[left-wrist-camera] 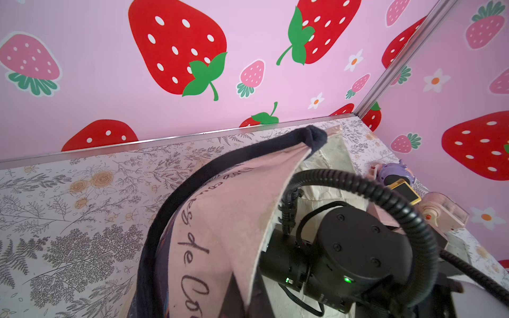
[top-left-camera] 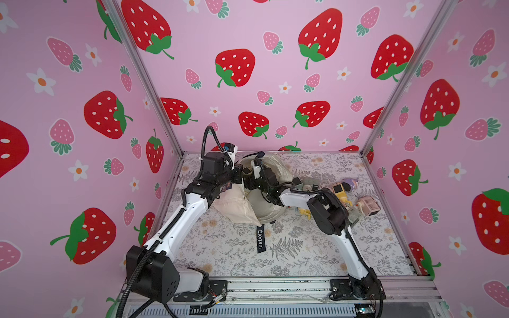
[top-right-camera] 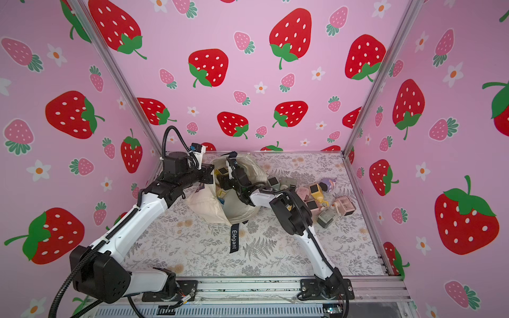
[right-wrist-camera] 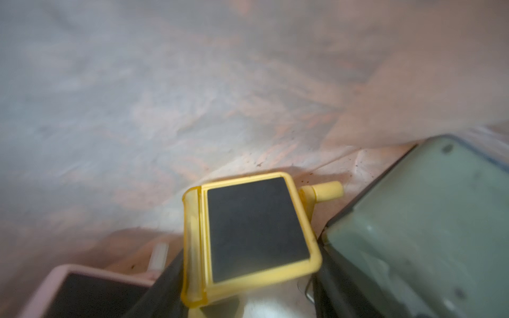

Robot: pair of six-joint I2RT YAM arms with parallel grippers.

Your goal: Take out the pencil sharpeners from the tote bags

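Note:
The cream tote bag (top-left-camera: 233, 206) lies open on the table. My left gripper is shut on the bag's printed fabric at its rim, next to the dark handle. My right gripper is inside the bag, shut on a yellow pencil sharpener (right-wrist-camera: 254, 228) with a dark square face. Beside it in the right wrist view are a sage-green sharpener (right-wrist-camera: 440, 212) on the right and a pink one (right-wrist-camera: 90, 291) at lower left, against the bag lining.
Several sharpeners (top-right-camera: 326, 217) lie loose in a cluster right of the bag. The table's front and back right are fairly clear; walls stand at the back and sides.

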